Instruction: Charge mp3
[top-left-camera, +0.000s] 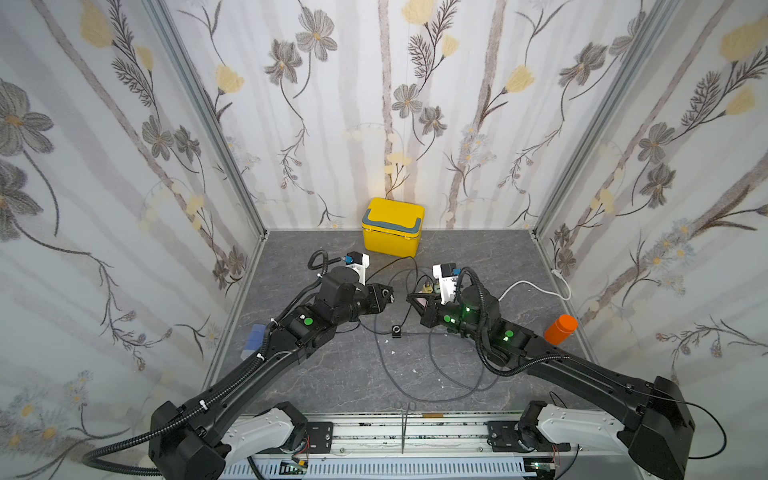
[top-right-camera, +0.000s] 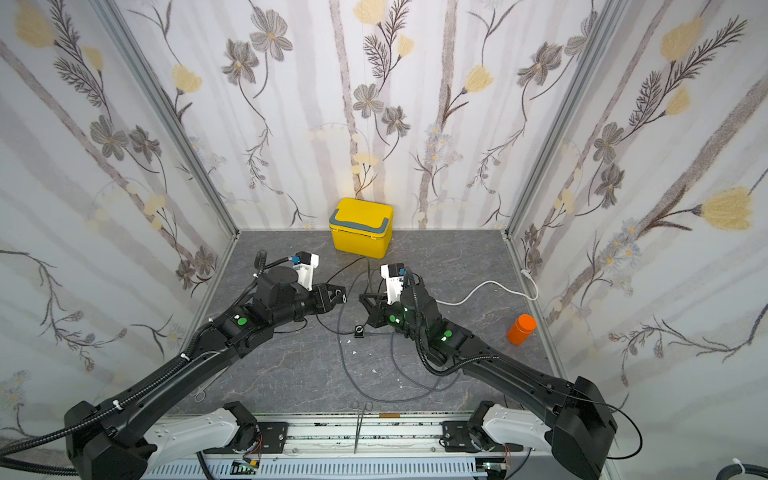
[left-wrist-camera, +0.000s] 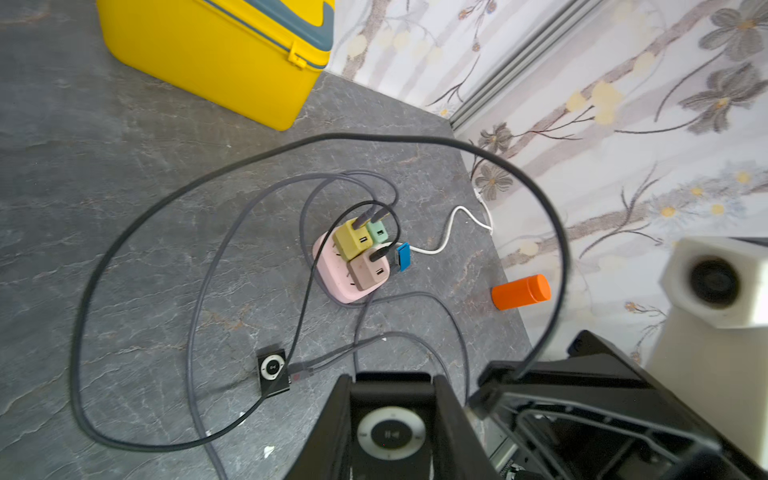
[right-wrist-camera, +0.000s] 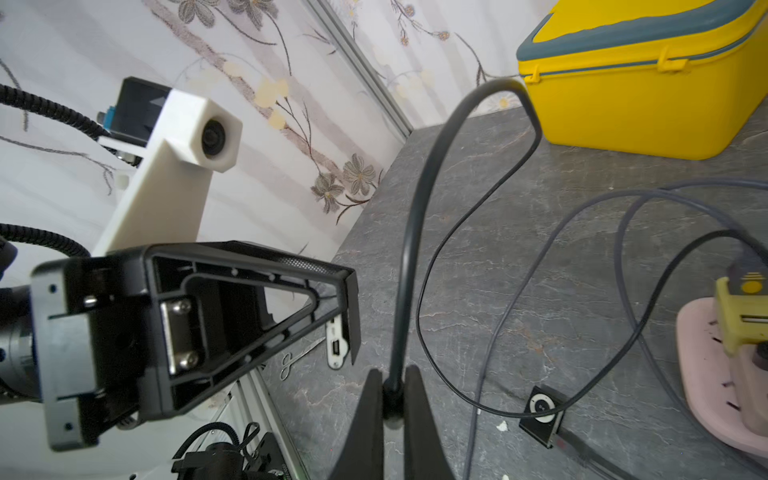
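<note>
My left gripper is shut on a small black mp3 player (left-wrist-camera: 392, 433) with a white control ring. In the right wrist view, the player's pale edge (right-wrist-camera: 337, 344) with a small port sticks out below the left fingers (right-wrist-camera: 345, 292). My right gripper is shut on the end of a black cable (right-wrist-camera: 420, 192), whose tip shows between the fingers. A gap separates this tip from the held player. The cable loops over the table to adapters on a pink power strip (left-wrist-camera: 329, 276).
A second black player (left-wrist-camera: 273, 372) lies on the table beside a grey cable's plug (left-wrist-camera: 300, 373). Loose cables cross the middle. A yellow box (top-left-camera: 392, 228) stands at the back, an orange bottle (top-left-camera: 560, 329) at right.
</note>
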